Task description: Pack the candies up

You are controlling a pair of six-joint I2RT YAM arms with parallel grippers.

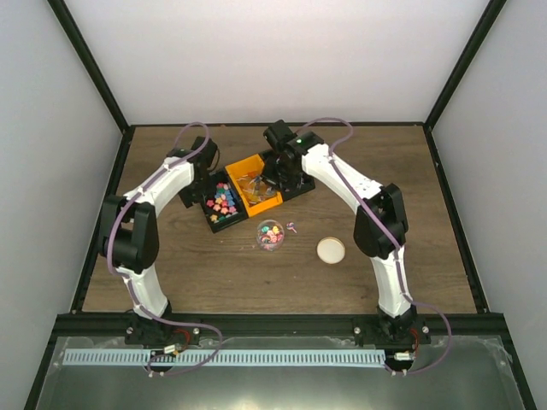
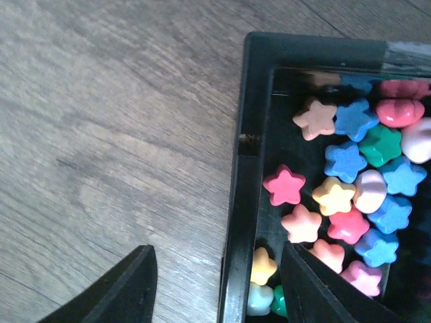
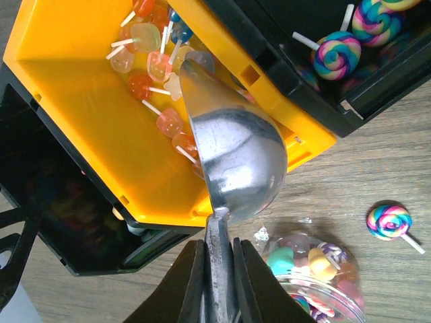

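Note:
My right gripper is shut on a metal scoop (image 3: pixel 236 161), held over the yellow bin (image 3: pixel 81 74) of translucent lollipops. Swirl lollipops (image 3: pixel 337 54) lie in the black bin right of it. My left gripper is part open over the left wall of the black bin (image 2: pixel 246 134) of star candies (image 2: pixel 343 161), its fingers on either side of that wall. A clear jar (image 3: pixel 313 276) of mixed candies stands in front of the bins.
A loose swirl lollipop (image 3: pixel 387 222) lies beside the jar. A round cream lid (image 1: pixel 331 250) rests at front right. The wooden table (image 1: pixel 214 282) is clear toward the front.

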